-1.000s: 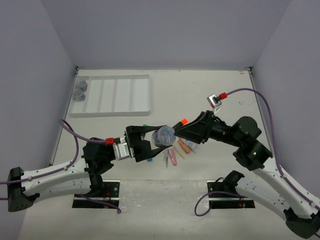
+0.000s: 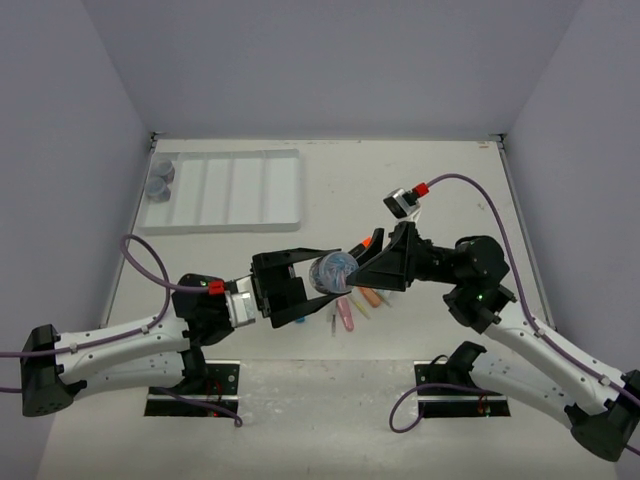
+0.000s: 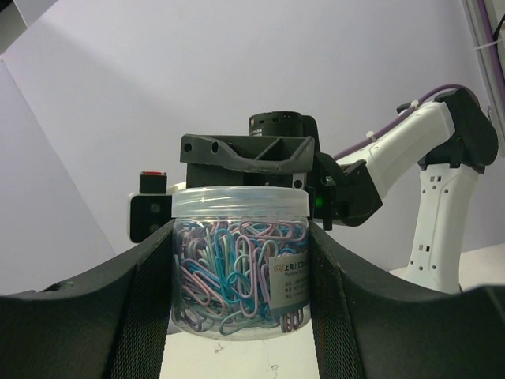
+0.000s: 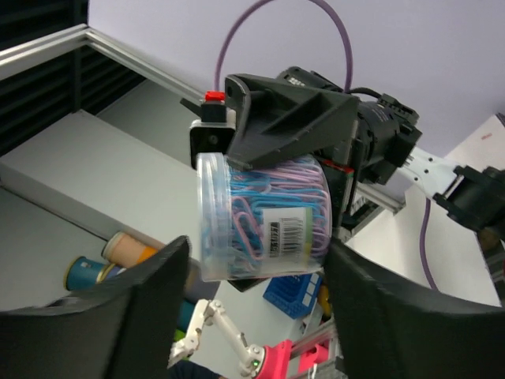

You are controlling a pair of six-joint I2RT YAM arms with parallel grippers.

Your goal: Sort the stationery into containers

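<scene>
A clear jar (image 3: 241,268) of coloured paper clips is held in the air over the middle of the table, my left gripper (image 2: 328,272) shut on its sides. In the left wrist view, both left fingers (image 3: 146,292) press against the jar, and its clear lid (image 3: 241,203) is at the top. My right gripper (image 2: 364,264) is close on the jar's right side. In the right wrist view its blurred fingers (image 4: 379,296) stand apart on either side of the jar (image 4: 272,213); contact cannot be told. The white divided tray (image 2: 247,190) lies at the back left.
Two small round jars (image 2: 160,188) sit in the tray's left compartment; its other compartments look empty. Under the grippers lie loose items, including a pink one (image 2: 345,313) and an orange-brown one (image 2: 371,297), partly hidden. The back right of the table (image 2: 440,180) is clear.
My right gripper has shifted a little left and turned, its hand moving closer to the jar. The left gripper has kept the jar almost in place.
</scene>
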